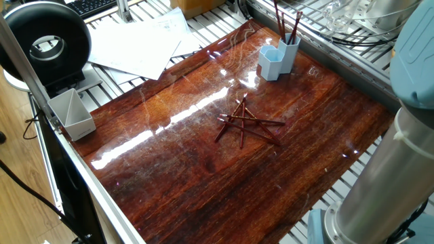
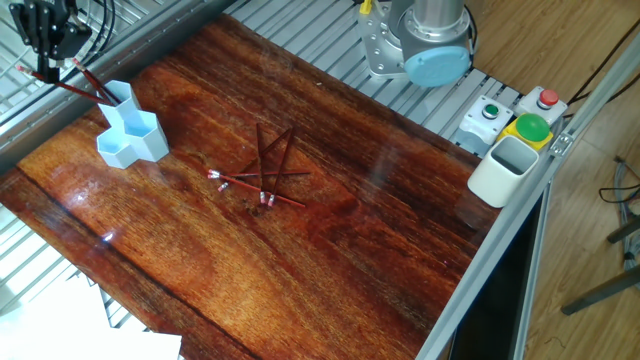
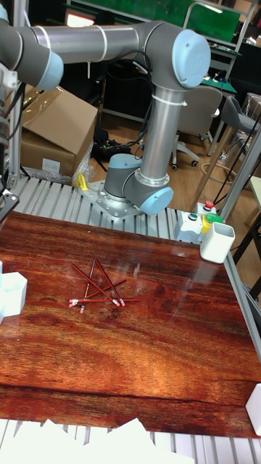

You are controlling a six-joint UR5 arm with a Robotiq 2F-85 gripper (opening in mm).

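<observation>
A pale blue holder of joined hexagonal cups [image 2: 130, 135] stands near the table's edge, with several dark red pencils [image 1: 293, 28] leaning in its rear cup. In exterior view 2, my black gripper [image 2: 47, 72] is at the top left corner, its fingertips at or close to the upper part of one leaning pencil [image 2: 70, 88]. Whether it grips that pencil cannot be made out. Only a dark bit of the gripper shows at the left edge of exterior view 3. On the wooden table, several more red pencils [image 1: 247, 125] lie crossed in a loose pile.
A white square cup [image 2: 503, 170] stands at a table corner, by the button boxes [image 2: 486, 120]. Another white container [image 1: 72, 115] sits at a different corner. White papers [image 1: 139, 47] lie beyond one edge. Much of the wooden surface [image 1: 196, 183] is bare.
</observation>
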